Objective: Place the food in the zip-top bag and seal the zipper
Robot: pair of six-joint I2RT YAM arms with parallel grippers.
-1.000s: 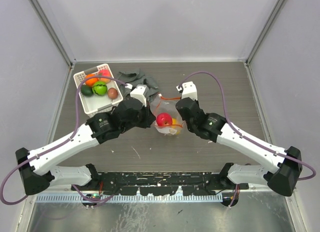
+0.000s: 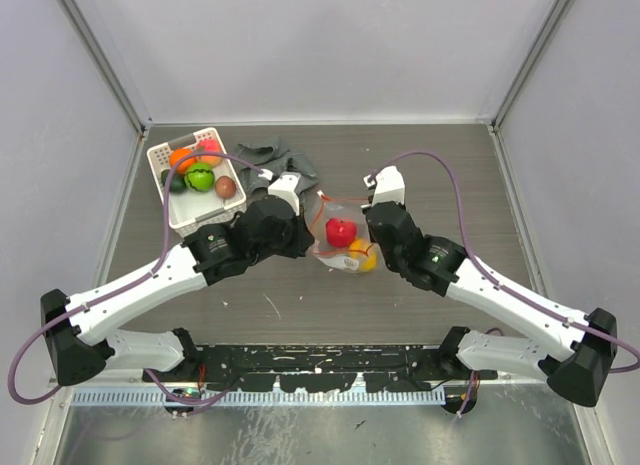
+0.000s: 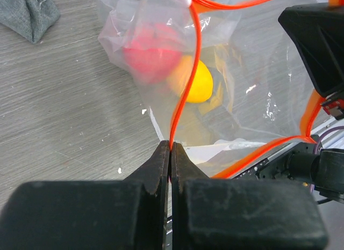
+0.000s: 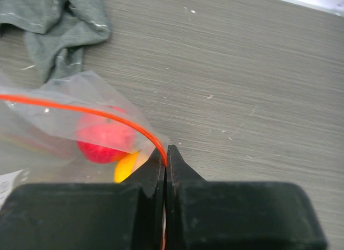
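Note:
Between my two arms hangs a clear zip top bag (image 2: 326,247) with an orange zipper rim, its mouth spread. Inside it lie a red food item (image 2: 341,232) and a yellow one (image 2: 365,255). In the left wrist view, my left gripper is shut on the orange rim at one side of the mouth. On the opposite side, the right wrist view has my right gripper shut on the rim, which runs in between its fingertips. Through the plastic the red food (image 4: 106,136) and yellow food (image 4: 126,166) show partly.
At the back left stands a white basket (image 2: 187,226) with several toy fruits and vegetables. A grey cloth (image 2: 285,163) lies beside it, behind the bag. The table's right side (image 2: 475,185) is clear.
Both arms have shifted slightly right, the right one also a little lower. The bag's mouth looks wider; the red food moved right and up, and more of the yellow food shows.

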